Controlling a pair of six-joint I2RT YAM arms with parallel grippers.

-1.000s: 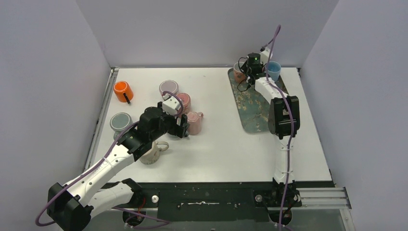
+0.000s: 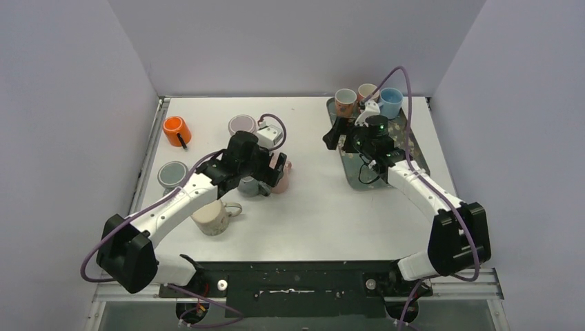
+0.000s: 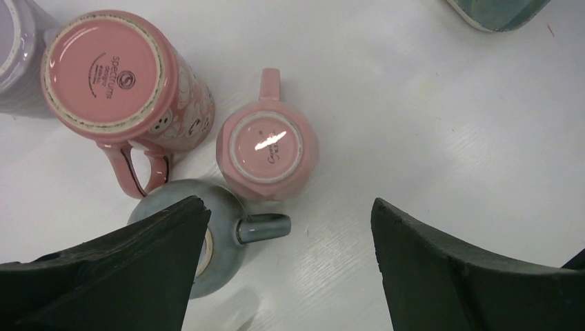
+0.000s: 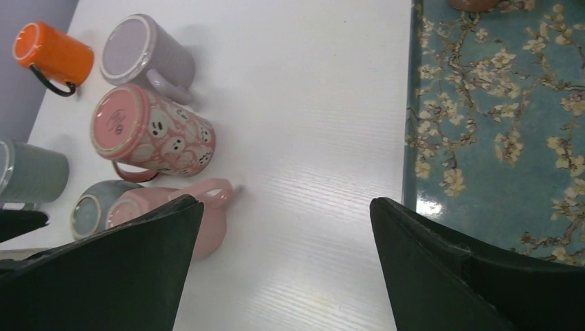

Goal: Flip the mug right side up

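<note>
My left gripper is open above a cluster of upside-down mugs: a small pink mug (image 3: 265, 152) just beyond the fingertips, a taller pink patterned mug (image 3: 114, 76) to its upper left, and a grey-blue mug (image 3: 221, 245) below, partly behind a finger. A lilac mug (image 4: 138, 52) and a green-grey mug (image 4: 38, 172) also show base up in the right wrist view. My right gripper is open with nothing between its fingers, over the bare table near the tray's left edge, facing the cluster.
A dark floral tray (image 2: 365, 181) at the right holds upright cups (image 2: 345, 100) at its back. An orange mug (image 2: 176, 128) stands back left, a cream mug (image 2: 210, 221) front left. The centre-front table (image 2: 310, 227) is clear. Walls surround the back and sides.
My right arm has moved left and forward from over the cups at the tray's back. My left gripper has moved up and right in the top view, over the pink mugs.
</note>
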